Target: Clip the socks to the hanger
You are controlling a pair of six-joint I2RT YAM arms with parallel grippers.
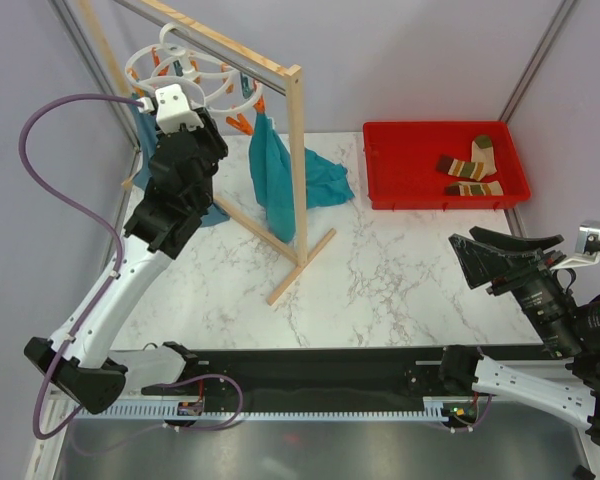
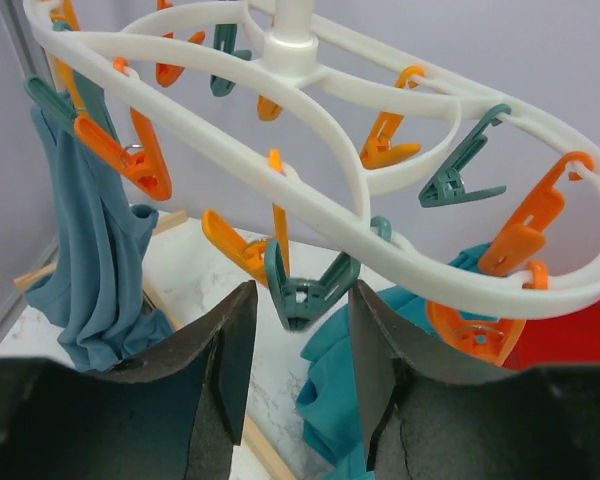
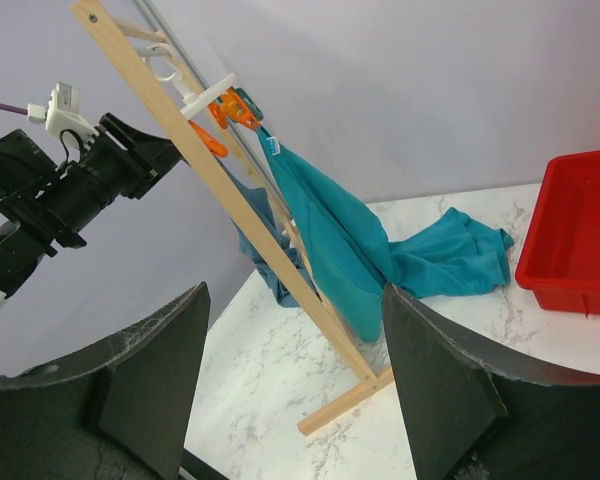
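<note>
The white round hanger (image 1: pixel 185 75) carries orange and green clips under the wooden frame. My left gripper is open, its fingertips just below the hanger on either side of a green clip (image 2: pixel 302 292); whether they touch it I cannot tell. From the hanger's right side hangs a teal cloth (image 3: pixel 330 225), its top at an orange clip (image 3: pixel 235 108). On its left hangs a blue-grey cloth (image 2: pixel 95 230). Striped socks (image 1: pixel 462 167) lie in the red bin (image 1: pixel 395 202). Away at the right, my right gripper (image 1: pixel 508 246) stands partly open and empty.
The wooden post (image 1: pixel 297 170) of the frame stands between the hanger and the bin, its foot (image 1: pixel 300 268) on the marble-patterned table. More teal cloth (image 3: pixel 455 255) lies behind the post. The table's middle (image 1: pixel 400 280) is clear.
</note>
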